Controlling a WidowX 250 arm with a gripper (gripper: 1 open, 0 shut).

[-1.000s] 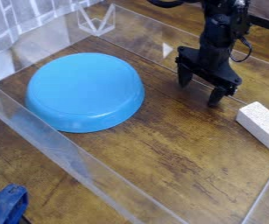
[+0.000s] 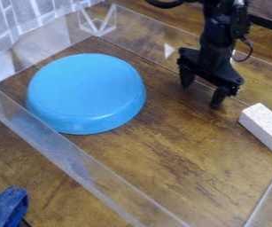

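My black gripper hangs low over the wooden floor at the upper right of the camera view, its two dark fingers pointing down and apart. I see nothing clearly held between them, though the dark shapes and shadow make this hard to make out. To its left lies a large blue dome, and below and to its right a white block rests on the wood near the edge.
Clear walls border the wooden area on the left and along the back. A blue object sits outside at the bottom left. The middle and lower part of the floor are bare.
My gripper has shifted very slightly to the left over the last second. The dome and the white block look unmoved.
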